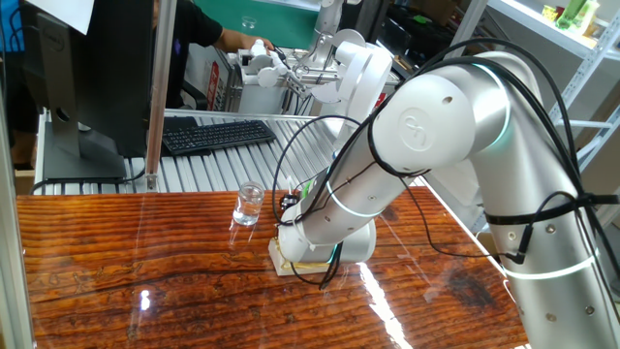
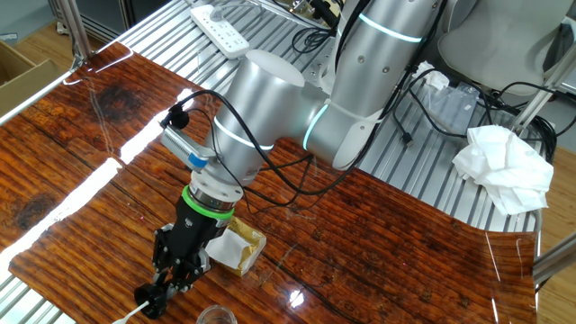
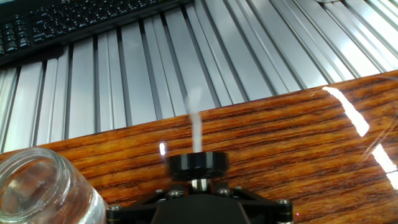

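Note:
In the wrist view, a round black piece [image 3: 198,165] with a thin white stick [image 3: 196,134] pointing away from it sits at the tip of my gripper. A short metal stem joins the piece to the dark fingers, which look shut on it. The stick's far end is blurred. To the left stands a clear open glass jar [image 3: 53,190], apart from the stick; it also shows in exterior view 1 as a small jar [image 1: 249,204]. From the second exterior view, the gripper [image 2: 166,286] hangs low over the table's edge area, close to the jar rim [image 2: 217,315].
A small white and gold box [image 2: 245,248] lies on the glossy wooden table [image 1: 145,262] just behind the gripper. Beyond the table edge are a metal slatted surface and a keyboard [image 1: 218,137]. Crumpled white paper [image 2: 504,169] lies far right. The table's left half in exterior view 1 is clear.

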